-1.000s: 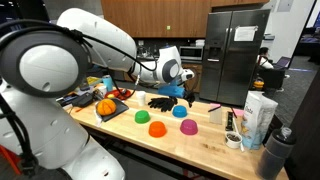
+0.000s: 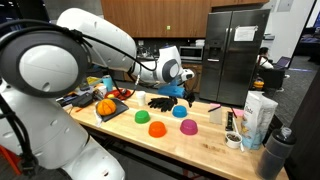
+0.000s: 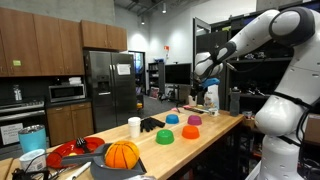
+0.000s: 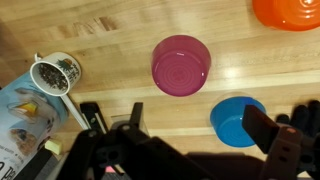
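Observation:
Several coloured bowls or cups sit on the wooden table: a purple one (image 4: 181, 66), a blue one (image 4: 233, 121), an orange one (image 4: 290, 10) and a green one (image 2: 142, 116). High above the table my gripper (image 2: 187, 93) hangs well clear of them all. In the wrist view its two dark fingers (image 4: 135, 150) stand far apart at the lower edge, with only bare table and part of the blue bowl showing between them. The green bowl is outside the wrist view.
A white mug (image 4: 56, 74) with dark contents, a bag (image 2: 256, 118) and a dark canister (image 2: 275, 153) stand at the right edge. A round orange object with black lines (image 3: 123, 155), a red pan (image 3: 83, 146) and black gloves (image 2: 162, 103) lie elsewhere. Bare wood surrounds the bowls.

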